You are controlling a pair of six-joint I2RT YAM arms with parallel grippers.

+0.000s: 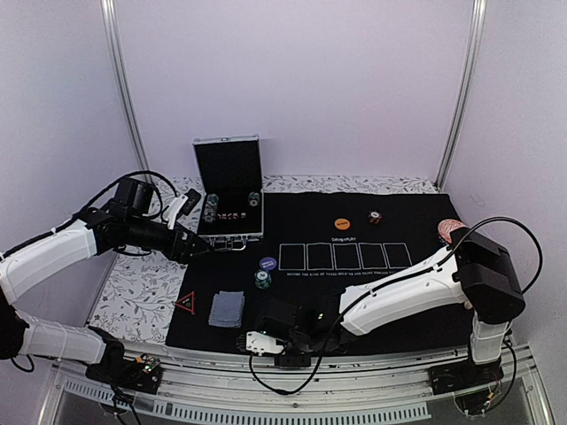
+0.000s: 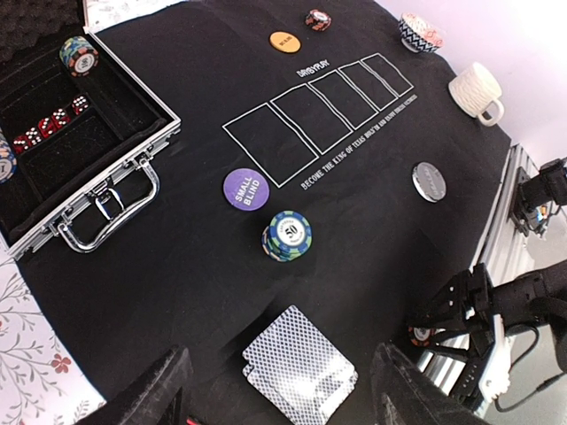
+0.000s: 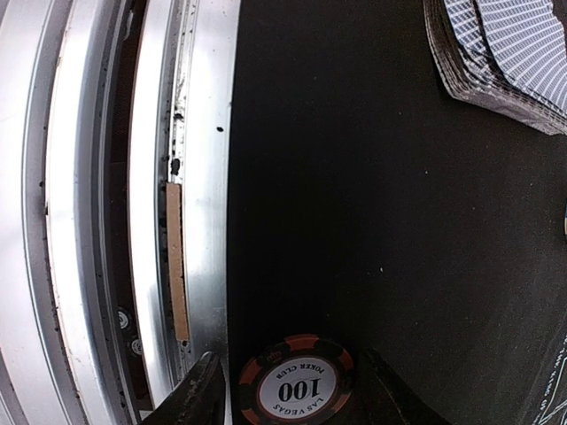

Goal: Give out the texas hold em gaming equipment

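My right gripper is low at the table's front edge, its fingers either side of a chip stack with a black-and-orange 100 chip (image 3: pixel 297 390) on top. The fingers look part open; a narrow gap shows beside the left finger. In the left wrist view the same chips (image 2: pixel 422 334) show between its fingertips. My left gripper hangs open and empty above the card deck (image 2: pixel 301 367). Beyond the deck stand blue-green 50 chips (image 2: pixel 288 235) and the purple small blind disc (image 2: pixel 246 189). The open case (image 1: pixel 230 212) holds dice and chips.
An orange disc (image 2: pixel 285 42) and another chip stack (image 2: pixel 317 19) lie at the far side. A silver disc (image 2: pixel 429 181), a white mug (image 2: pixel 476 93) and a patterned bowl (image 2: pixel 420 34) are toward the right. The metal rail (image 3: pixel 204 177) borders the mat closely.
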